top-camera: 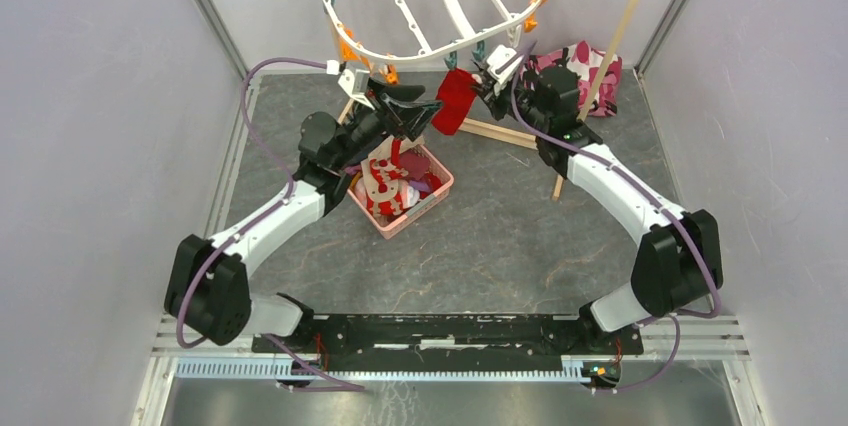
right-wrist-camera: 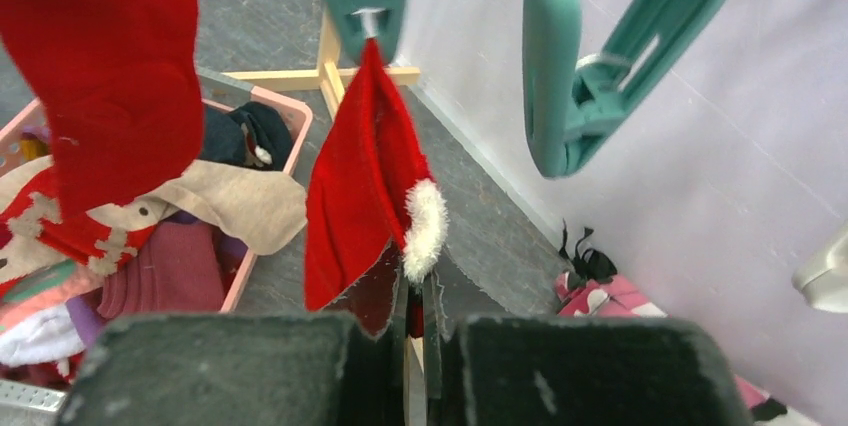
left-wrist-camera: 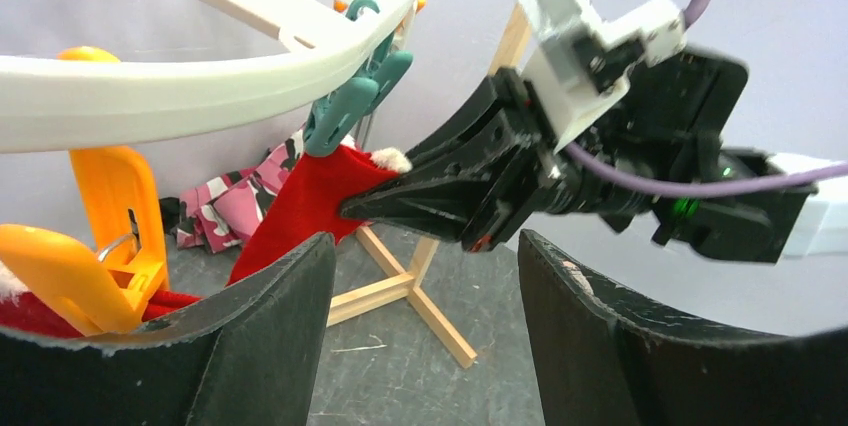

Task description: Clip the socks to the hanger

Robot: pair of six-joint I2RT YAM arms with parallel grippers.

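A red sock with white fluffy trim (left-wrist-camera: 305,201) hangs from a green clip (left-wrist-camera: 345,101) on the rim of the white hanger (top-camera: 430,51). My right gripper is shut on the sock's edge beside the trim, pulling the cloth out sideways. In the right wrist view the clip bites one top corner of that sock. My left gripper stands open to the left of the sock, nothing between its fingers. In the left wrist view, another red sock (left-wrist-camera: 165,304) shows at an orange clip (left-wrist-camera: 120,236).
Below the left gripper, a pink basket (top-camera: 420,214) holds several socks. An empty green clip (right-wrist-camera: 590,86) hangs beside the one on the sock. A pink patterned cloth (top-camera: 590,71) lies on the floor near the wooden stand (top-camera: 500,133).
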